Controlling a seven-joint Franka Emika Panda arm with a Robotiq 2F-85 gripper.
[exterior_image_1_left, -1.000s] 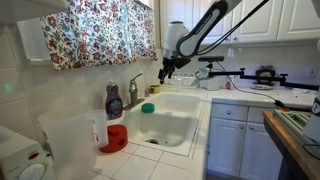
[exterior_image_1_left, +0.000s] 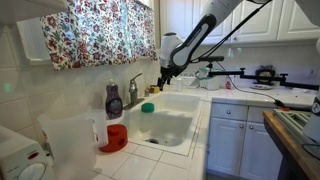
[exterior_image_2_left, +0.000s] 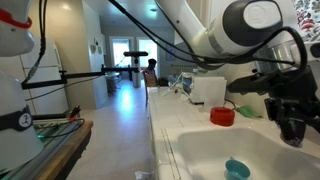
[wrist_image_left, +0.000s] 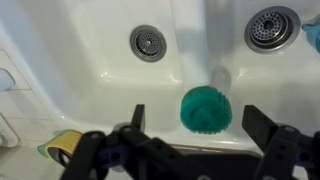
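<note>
A round green object (wrist_image_left: 206, 110) lies at the end of the divider between the two sink basins, near the sink's edge. Exterior view 1 shows the same green object (exterior_image_1_left: 148, 107) by the faucet side. My gripper is open above the sink, its dark fingers on either side of the green object in the wrist view, with nothing held. From the side, the gripper (exterior_image_1_left: 165, 76) hangs well above the counter. A teal item (exterior_image_2_left: 237, 169) sits in the sink; part of a teal item (wrist_image_left: 314, 36) also shows at the wrist view's right edge.
Two drains (wrist_image_left: 148, 42) are visible in the white basins. A faucet (exterior_image_1_left: 134, 88), a dark bottle (exterior_image_1_left: 113, 102) and a red bowl (exterior_image_1_left: 114, 138) stand along the sink's back side. A yellow item (wrist_image_left: 63, 147) lies beside the sink. A clear pitcher (exterior_image_1_left: 72, 148) is nearer the camera.
The arm has shifted slightly and sits a little lower than before. The green object and the things around the sink look unmoved.
</note>
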